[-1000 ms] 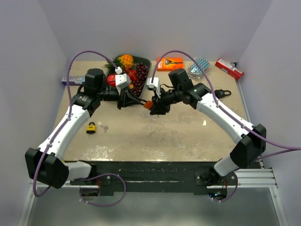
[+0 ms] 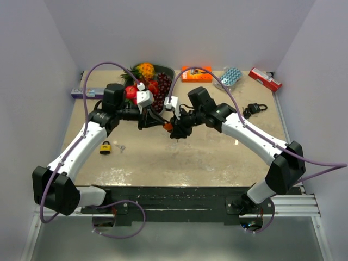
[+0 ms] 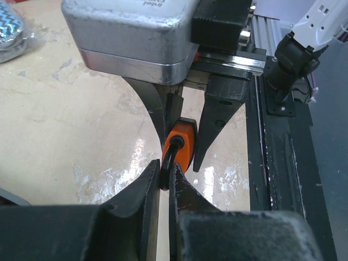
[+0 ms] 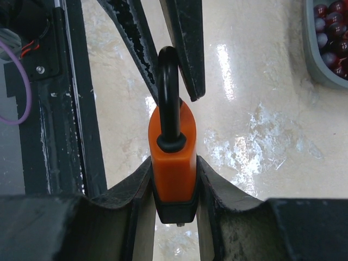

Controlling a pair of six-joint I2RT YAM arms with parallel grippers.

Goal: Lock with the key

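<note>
An orange padlock (image 4: 173,174) with a black shackle is held in mid-air between my two grippers, over the middle of the table. My right gripper is shut on its body. My left gripper is shut on the shackle (image 3: 169,159), seen end-on in the left wrist view. In the top view the two wrists meet around the orange body (image 2: 168,126). No key is clearly visible in either gripper. A small silver key (image 2: 121,148) lies on the table beside a yellow padlock (image 2: 105,148).
A fruit basket (image 4: 316,67) stands at the back. An orange box (image 2: 197,74), a bagged blue item (image 2: 229,77), a red box (image 2: 265,79) and a black padlock (image 2: 254,110) lie at back and right. The front middle of the table is clear.
The right gripper and orange padlock have moved slightly left and down in the top view. The left arm has shifted slightly the same way toward the front.
</note>
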